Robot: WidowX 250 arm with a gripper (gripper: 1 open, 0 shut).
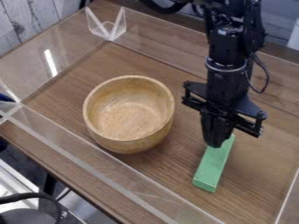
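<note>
The black arm reaches down from the top to the middle right, where my gripper (214,140) is shut, with nothing visible between its fingers. Its tip is over the upper end of a green rectangular bar (212,167) lying on the wooden surface. Whether it touches the bar I cannot tell. A round wooden bowl (126,122) stands to the left of the gripper, empty.
A clear plastic piece (107,26) sits at the upper left. A black cable lies at the lower left edge. The wooden table (140,188) is clear around the bowl and bar.
</note>
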